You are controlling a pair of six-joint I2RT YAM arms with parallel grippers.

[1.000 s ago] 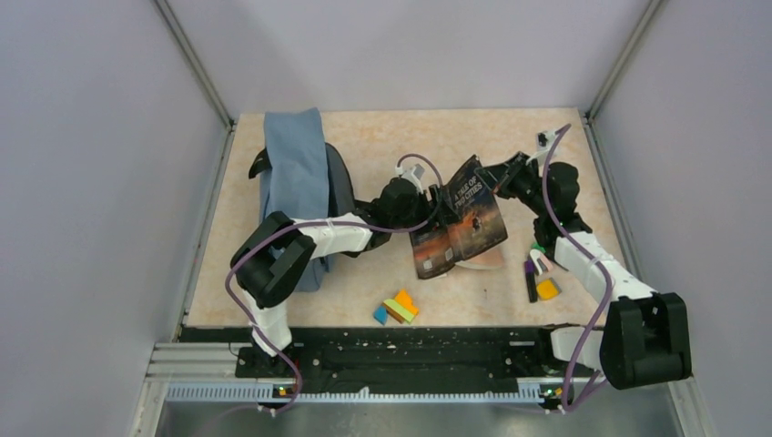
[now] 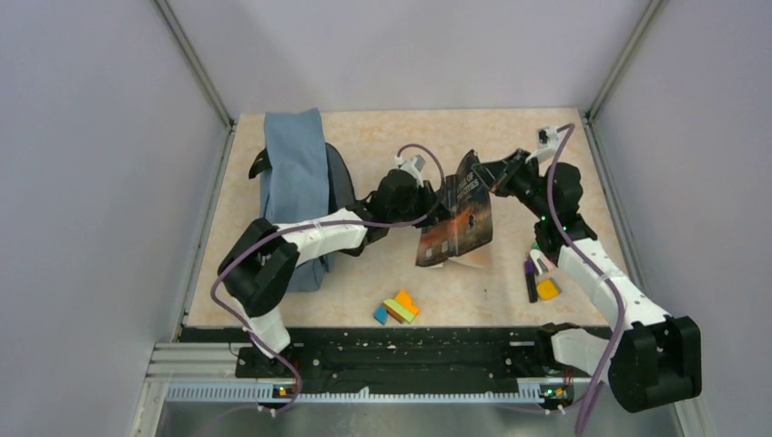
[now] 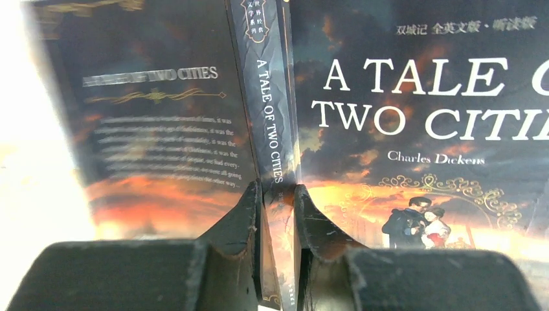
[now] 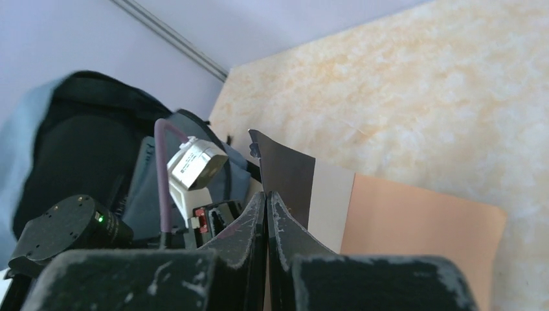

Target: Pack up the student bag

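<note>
The dark book, "A Tale of Two Cities", is held up over the table with its covers spread. In the left wrist view the left gripper is shut on its spine, with front and back covers fanning out either side. At the upper edge of the front cover is the right gripper. In the right wrist view its fingers are shut, with the thin dark cover running down between them. The student bag, blue-grey and black, stands at the table's left; its dark opening shows in the right wrist view.
Several coloured blocks lie near the front edge. By the right arm are a dark purple-capped pen, a yellow block and small white items. Under the book, a peach-coloured sheet shows. Back of the table is clear.
Both arms have shifted a little; both grippers stay at the book.
</note>
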